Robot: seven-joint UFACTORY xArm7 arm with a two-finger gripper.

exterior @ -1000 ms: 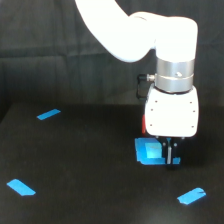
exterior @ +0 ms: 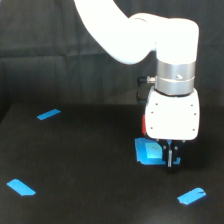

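Note:
My gripper (exterior: 172, 157) points straight down at the right of the camera view, its fingertips low over a light blue piece (exterior: 149, 149). The blue piece lies on the dark table, partly covered by the white hand. Just behind it, a red thing (exterior: 144, 124) shows only as a sliver at the hand's left edge; most of it is hidden. The dark fingers are too small and dim to show how far apart they stand, or whether anything is between them.
Thin blue strips lie at the back left (exterior: 48, 114), the front left (exterior: 20, 187) and the front right, where one strip (exterior: 191, 196) bears pale marks. Bare dark table (exterior: 85, 165) fills the middle and left. A dark curtain hangs behind.
The hand has come slightly lower and a touch to the right over the blue piece. The strips lie where they were.

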